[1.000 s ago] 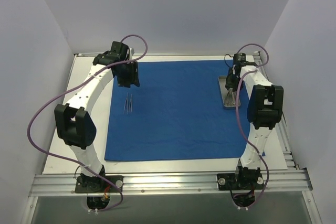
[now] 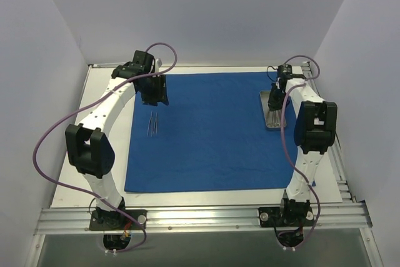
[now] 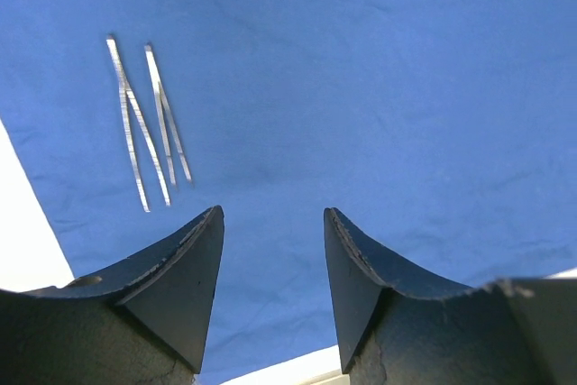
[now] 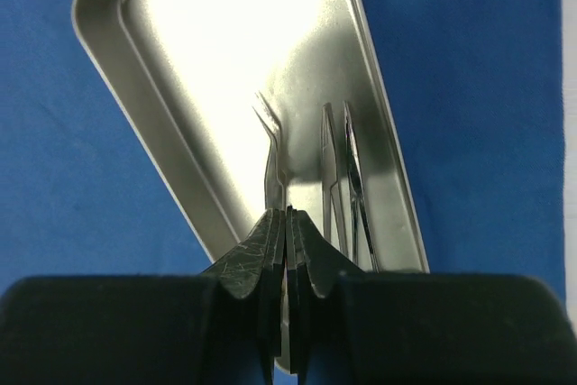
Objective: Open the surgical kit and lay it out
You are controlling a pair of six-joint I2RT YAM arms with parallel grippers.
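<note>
The metal tray (image 4: 147,87) stands at the right of the blue cloth. Inside it, in the right wrist view, lie a curved-tipped instrument (image 4: 273,161), a straight one (image 4: 330,169) and another (image 4: 354,173) along the tray's right side. My right gripper is over the tray with its fingertips together and nothing between them. The curved-tipped instrument is outside the fingers, partly hidden by them. Far to the left, two tweezers-like instruments, a longer one (image 3: 135,123) and a shorter one (image 3: 166,113), lie side by side on the cloth. Over bare cloth my left gripper is open and empty.
The blue cloth (image 2: 206,136) is bare across its middle and front. White table (image 2: 87,179) shows around its edges. The tray's raised rim surrounds the instruments, and its upper end is empty. A purple cable (image 2: 289,136) loops past the tray along the right arm.
My right gripper has closed its fingers at the curved-tipped instrument in the tray and missed it.
</note>
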